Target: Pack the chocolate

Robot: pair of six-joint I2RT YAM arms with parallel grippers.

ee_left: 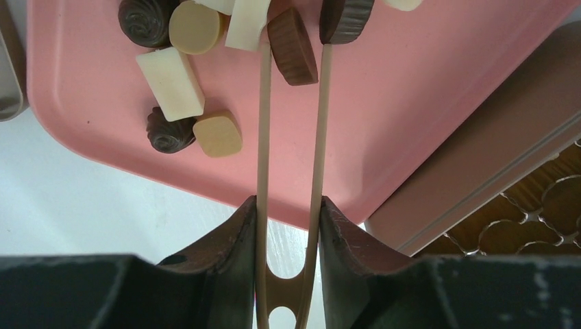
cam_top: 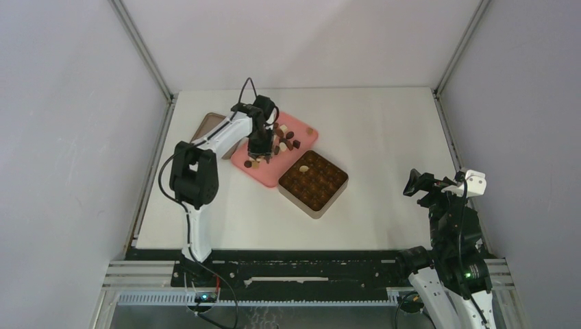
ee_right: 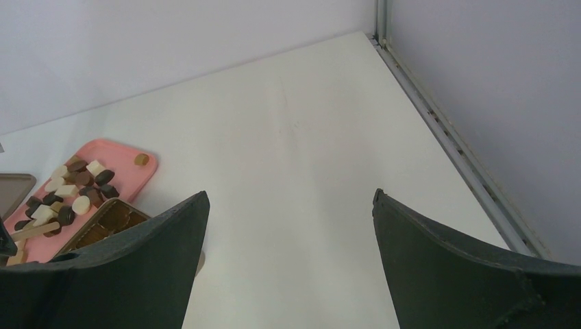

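My left gripper is shut on a pair of pale wooden tongs [ee_left: 319,137] above the pink tray [ee_left: 384,137]. The tongs' two tips stand apart on either side of a brown chocolate [ee_left: 293,46]; whether they touch it I cannot tell. A darker chocolate [ee_left: 344,19] sits at the right tip. Other chocolates, such as a white block [ee_left: 171,83] and a dark swirl [ee_left: 169,131], lie to the left. The chocolate box [cam_top: 315,181], divided into cells, holds one pale chocolate [cam_top: 303,168]. My right gripper is open and empty, far from the tray.
Partly behind the left arm lies a grey-brown tray [cam_top: 208,123]. The box's side wall [ee_left: 493,130] rises close to the right of the pink tray. The right half of the white table [cam_top: 384,157] is clear.
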